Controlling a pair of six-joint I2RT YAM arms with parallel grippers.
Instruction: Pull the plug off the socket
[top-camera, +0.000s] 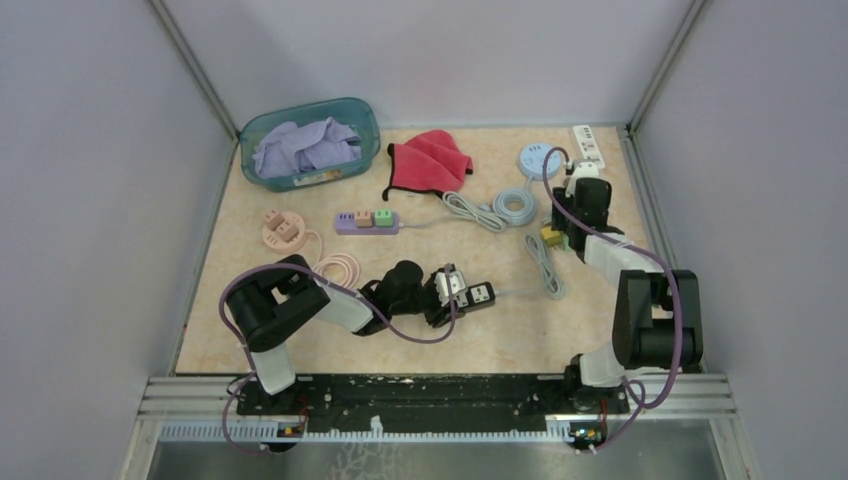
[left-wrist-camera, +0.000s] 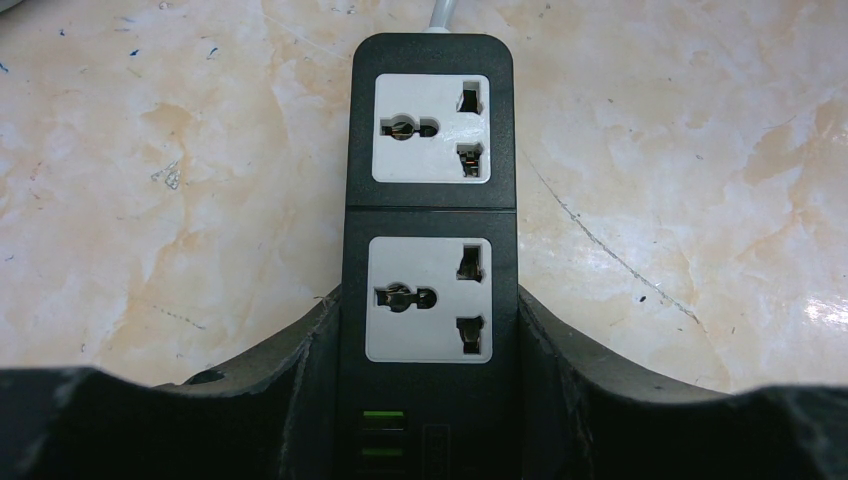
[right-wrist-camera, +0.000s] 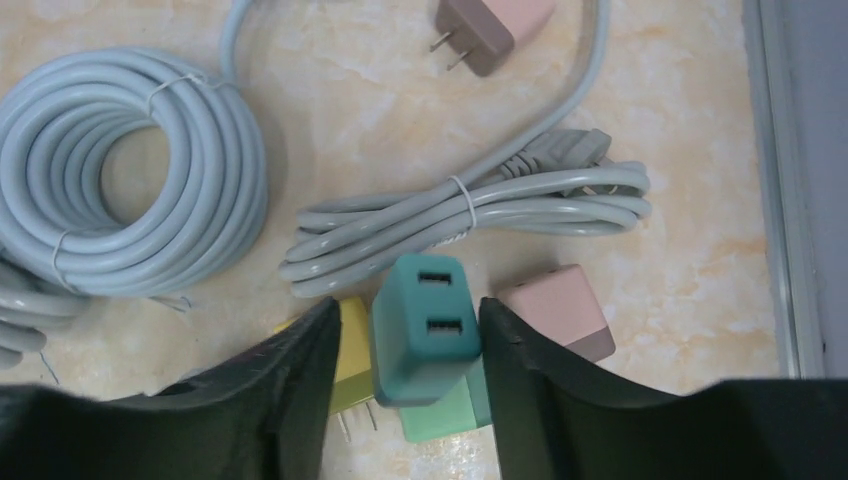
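A black power strip with two white socket faces, both empty, points away from me in the left wrist view. My left gripper is shut on its sides. In the right wrist view my right gripper is open, its fingers wider apart than the teal plug between them. That plug is tilted, its USB slots facing me; there is a gap on its left, while its right side is close to or touching the right finger. A yellow plug and a green plug lie just beneath.
A pink plug and a brown-pink plug lie nearby, beside grey bundled cable. A purple strip holds two plugs. The blue basket and red cloth are at the back. The front middle of the table has the black power strip on it.
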